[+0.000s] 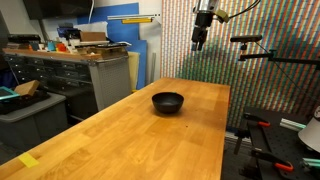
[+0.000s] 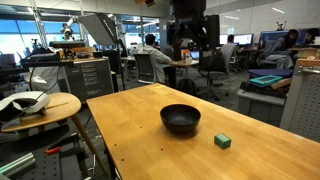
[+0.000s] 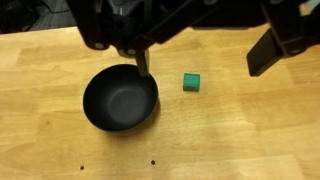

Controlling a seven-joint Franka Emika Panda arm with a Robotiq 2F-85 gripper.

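Observation:
A black bowl rests on the wooden table; in the wrist view the bowl appears left of centre, and its inside looks empty. Beside it, apart from it, lies a small green block, also visible on the table in exterior view 2 as a block. I cannot make out the block in exterior view 1. High above the table hangs my gripper, well clear of both objects. Its fingers stand wide apart in the wrist view, with only table, block and bowl seen below.
The wooden table is largely bare around the bowl. A yellow strip marks its near left corner. Cabinets and a workbench stand behind it. In exterior view 2, a person sits beyond the table.

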